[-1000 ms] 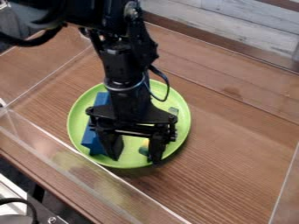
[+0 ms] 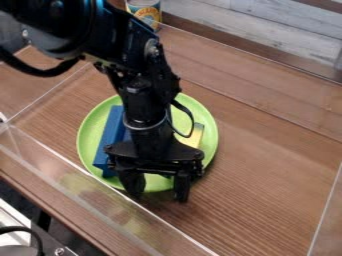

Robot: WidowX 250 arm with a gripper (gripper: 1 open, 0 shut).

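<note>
My black gripper [image 2: 158,182] stands open, low over the front rim of a green round plate [image 2: 90,127], its fingers pointing down toward the wood at the plate's near edge. On the plate, a blue block [image 2: 110,135] lies at the left, partly behind the arm, and a pale yellow piece [image 2: 193,138] sits at the right, mostly hidden by the gripper. I cannot tell whether the fingertips touch the plate or the table.
The wooden table [image 2: 257,170] is clear to the right. A can [image 2: 143,12] stands at the back near a white plank wall [image 2: 267,25]. A transparent strip runs along the near left edge.
The gripper has moved toward the near edge of the plate and slightly right, uncovering more of the pale yellow piece. The plate has stayed about in place.
</note>
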